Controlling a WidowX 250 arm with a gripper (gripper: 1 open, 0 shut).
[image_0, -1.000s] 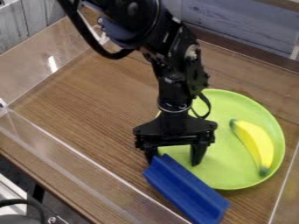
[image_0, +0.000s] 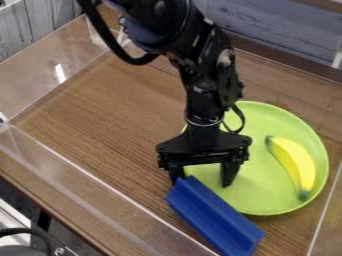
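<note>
My black gripper (image_0: 202, 172) hangs low over the left part of a green plate (image_0: 274, 125), just behind a long blue block (image_0: 214, 217) that lies at the front. Its fingertips are partly hidden near the block's back end, so I cannot tell whether they are open or shut on anything. A yellow banana (image_0: 294, 163) lies on the right side of the plate.
The wooden tabletop (image_0: 94, 120) is bare to the left of the arm. Clear low walls edge it at the left and front, and a grey panelled surface stands behind at the top right.
</note>
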